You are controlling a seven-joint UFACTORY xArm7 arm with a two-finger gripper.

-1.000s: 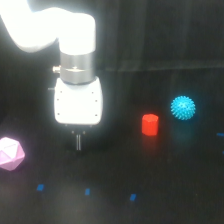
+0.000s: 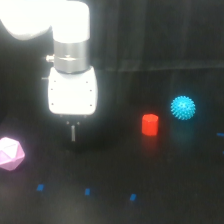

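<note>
My gripper point(image 2: 73, 132) hangs below the white arm end at the left of the camera view, above dark floor. Its thin fingers show too small and dim to tell whether they are open or shut, and no object is visible at their tips. A pink many-sided ball point(image 2: 10, 153) lies at the left edge, lower than the gripper in the picture. To the right of centre stands a red block point(image 2: 150, 125). Beyond it, farther right and higher in the view, is a spiky light-blue ball point(image 2: 183, 108). All three objects sit apart from the gripper.
Small blue marks point(image 2: 87, 191) dot the dark surface toward the front, with another at the right edge. A dark curtain point(image 2: 150, 35) closes off the back. Bare surface lies between the gripper and the red block, and across the front.
The arm and gripper have shifted a little to the left and up in the view. The red block and both balls are where they were.
</note>
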